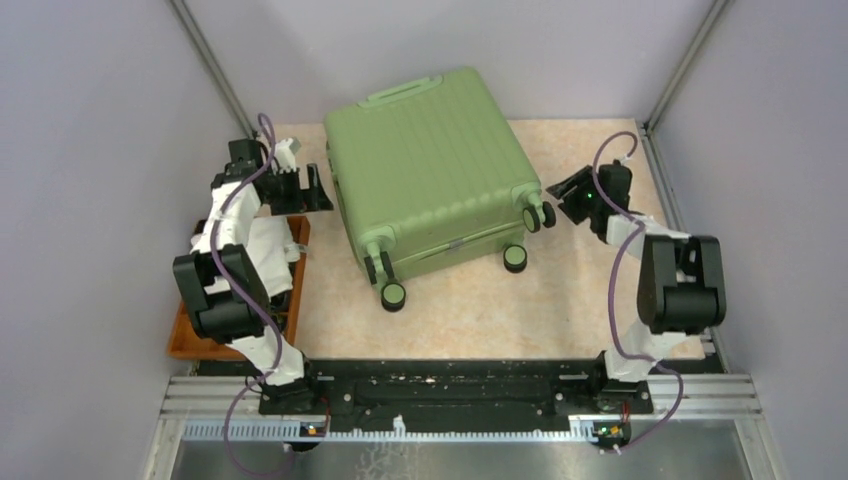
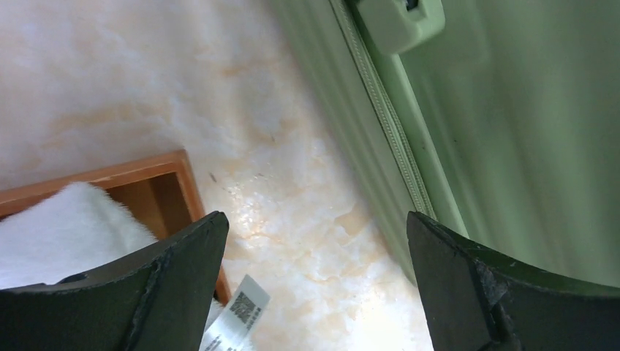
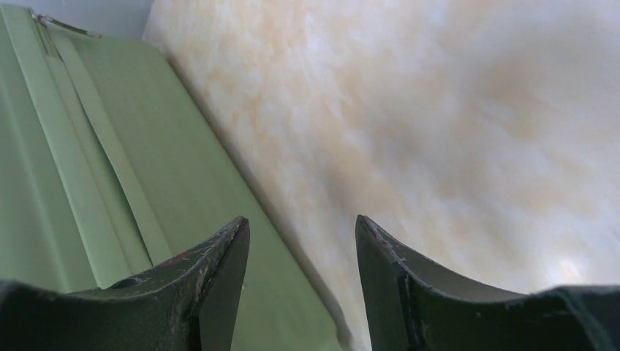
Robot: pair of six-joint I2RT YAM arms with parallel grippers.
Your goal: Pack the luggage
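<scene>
A closed green suitcase (image 1: 430,160) lies on the pale marbled table, its wheeled end toward the front. My left gripper (image 1: 312,187) stands open just off its left side; in the left wrist view the zipper side (image 2: 373,110) is right beside it, nothing between the fingers. My right gripper (image 1: 566,186) is open and empty at the suitcase's right side, with bare table and the green side (image 3: 131,183) in its wrist view. At the left, a brown box (image 1: 185,335) holds white cloth (image 1: 265,250), also seen under the left gripper.
Walls bound the table at the back and both sides. The front middle of the table (image 1: 460,325) and the strip right of the suitcase are clear. The box sits close to the suitcase's left.
</scene>
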